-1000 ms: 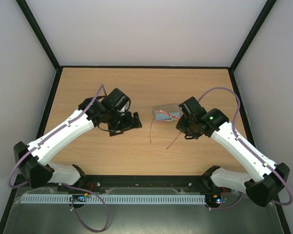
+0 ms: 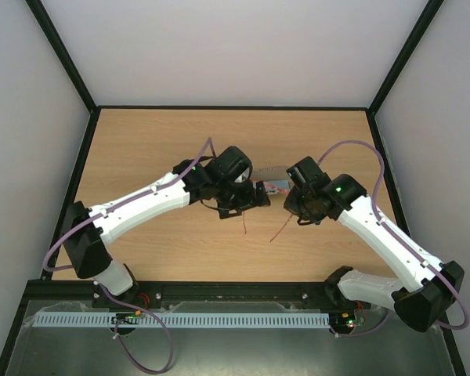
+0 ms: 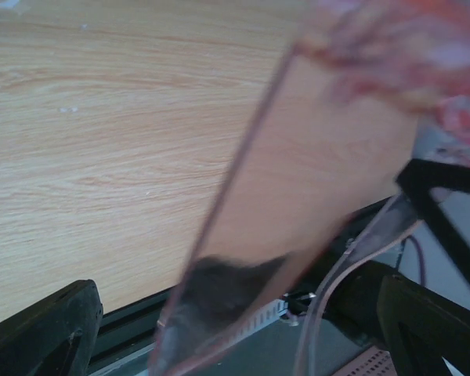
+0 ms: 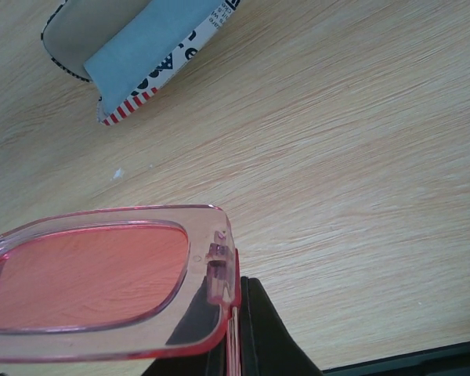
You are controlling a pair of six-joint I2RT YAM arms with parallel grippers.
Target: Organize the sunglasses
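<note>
Clear pink sunglasses [image 4: 201, 319] hang above the table, gripped at their hinge corner by my right gripper, which is shut on them. In the top view their thin arms [image 2: 280, 228] point toward the front. My left gripper [image 2: 264, 194] stands open close to the left end of the sunglasses. A blurred, see-through strip of the glasses [image 3: 243, 157] rises between the left fingers, with a gap on both sides. An open sunglasses case [image 4: 153, 55], blue and grey inside with a patterned rim, lies on the table behind; the left gripper partly covers it from above.
Bare wooden table [image 2: 157, 243] surrounds the case on all sides. A dark rail [image 2: 219, 291] runs along the front edge. The two grippers are near each other over the middle of the table.
My left gripper has moved right, up to the sunglasses, and now hides part of the case. The right arm and the glasses stay almost where they were.
</note>
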